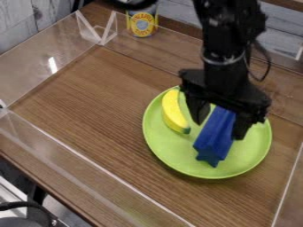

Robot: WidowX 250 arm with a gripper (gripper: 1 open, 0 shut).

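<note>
My black gripper (219, 106) hangs over the right part of a green plate (166, 146), its fingers spread open around the top of a blue block (215, 139). Whether the fingertips touch the block is hard to tell. A yellow banana (174, 113) lies on the plate's left side, left of the gripper.
A can with a yellow label (142, 22) stands at the back, near a clear object at the upper left. The wooden table (77, 111) is bare to the left. A dark cable lies at the lower left edge.
</note>
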